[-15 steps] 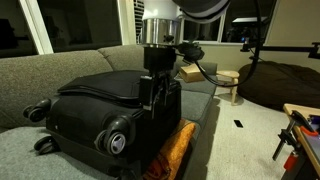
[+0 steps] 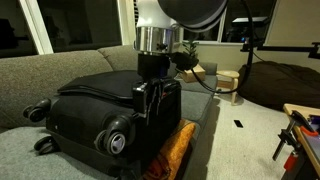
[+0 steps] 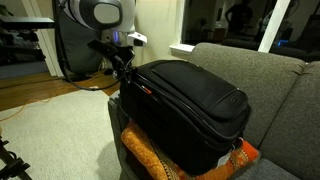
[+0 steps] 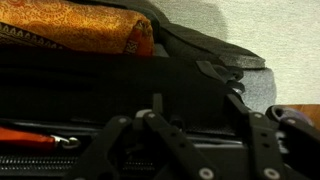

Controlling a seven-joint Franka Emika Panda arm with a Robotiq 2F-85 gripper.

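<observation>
A black wheeled suitcase (image 2: 95, 120) lies on its side on the grey sofa, its wheels toward the left in the first exterior view. In the second exterior view, the suitcase (image 3: 190, 105) shows its zipped edge and a small red mark. My gripper (image 2: 152, 98) is at the suitcase's end, pointing down close to its upper edge. From the wrist, the dark fingers of my gripper stand apart above the black fabric. Whether any fabric or strap lies between them is too dark to make out.
Orange patterned fabric (image 3: 150, 155) lies partly beneath the suitcase. The sofa backrest (image 2: 50, 80) rises behind it. Pale carpet (image 2: 240, 130) is open beyond the sofa, with a table (image 2: 300, 130) at the right.
Over the last second my gripper has come down and slightly left, closer to the suitcase's end. The suitcase has not visibly moved.
</observation>
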